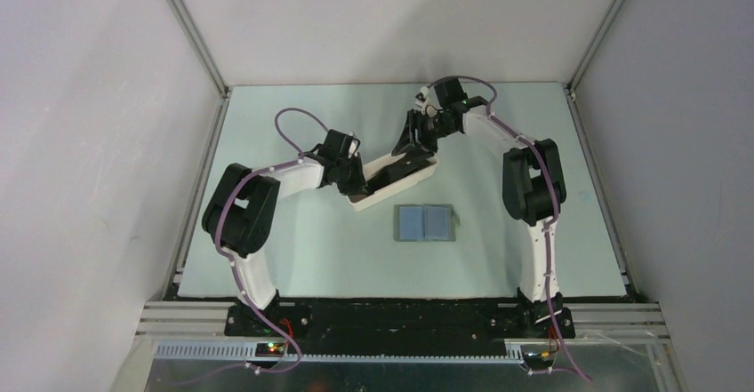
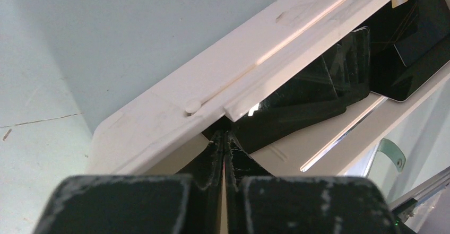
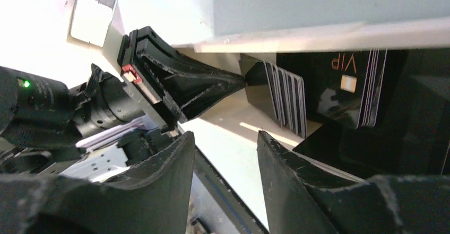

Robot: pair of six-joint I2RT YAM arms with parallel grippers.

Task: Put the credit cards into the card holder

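Observation:
A long white box (image 1: 394,192) stands slanted on the table with black credit cards (image 1: 402,169) in it. In the right wrist view several upright cards (image 3: 286,97) with pale edges lean in a row, and a card marked VIP (image 3: 342,85) stands beyond them. My left gripper is shut inside the box's left end, nothing showing between its fingers; its tip is at the nearest card. Over the box's right part, my right gripper holds its fingers apart with nothing between them. The bluish card holder (image 1: 425,223) lies flat in front of the box.
The box walls (image 2: 175,106) rise close round the left fingers. Both arms reach over the table (image 1: 356,263), whose front and right parts are clear. White walls (image 1: 382,28) enclose the back and sides.

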